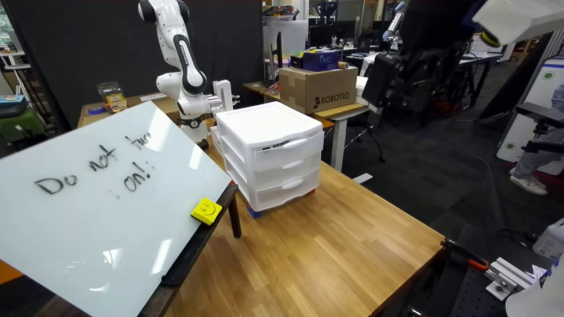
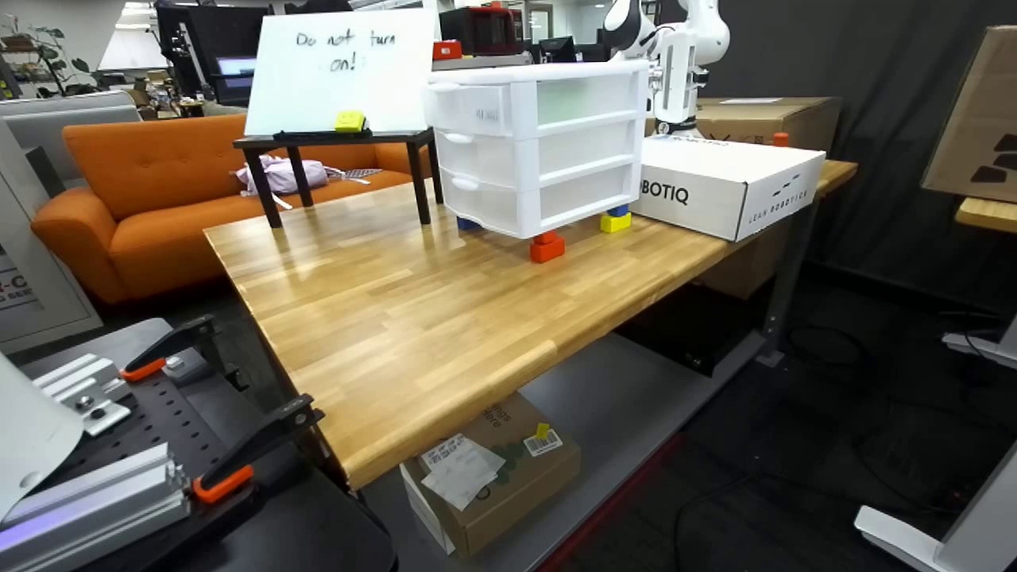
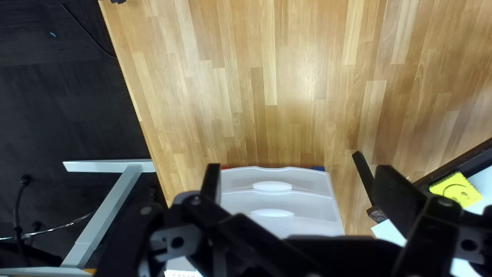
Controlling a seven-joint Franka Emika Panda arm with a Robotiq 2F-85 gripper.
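My gripper stands open, its dark fingers wide apart and nothing held between them. Exterior view 1 has its dark shape high at the upper right, clear of the table. A white three-drawer unit (image 1: 275, 158) rests on colored blocks on the wooden table, all its drawers closed. In the wrist view the drawer unit (image 3: 276, 198) lies below and beyond the fingers, partly hidden by the gripper's body. A tilted whiteboard (image 1: 105, 211) reading "Do not turn on!" stands on a dark stand, with a yellow smiley eraser (image 1: 206, 211) at its lower edge.
Bare wooden tabletop (image 2: 410, 295) stretches in front of the drawers. A white Robotiq box (image 2: 729, 181) sits behind the drawer unit. Clamps with orange handles (image 2: 224, 483) grip the black stand beside the table's near end. Another white arm (image 1: 182, 58) stands at the back.
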